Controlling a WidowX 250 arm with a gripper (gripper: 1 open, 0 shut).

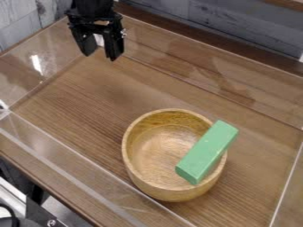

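Observation:
The black robot gripper point(97, 46) is at the top left of the camera view, above the wooden floor of the bin, its two dark fingers pointing down, with a pale patch between or behind them; whether it holds anything is too small to tell. In the lower right a round tan bowl point(151, 151) holds a green rectangular block point(206, 154), which lies tilted diagonally on the bowl's right side and rim.
The wooden surface point(95, 106) is otherwise bare across the middle and right. A brown wooden edge borders it at the back, with grey planks beyond, and a dark area shows beyond the left edge at the bottom.

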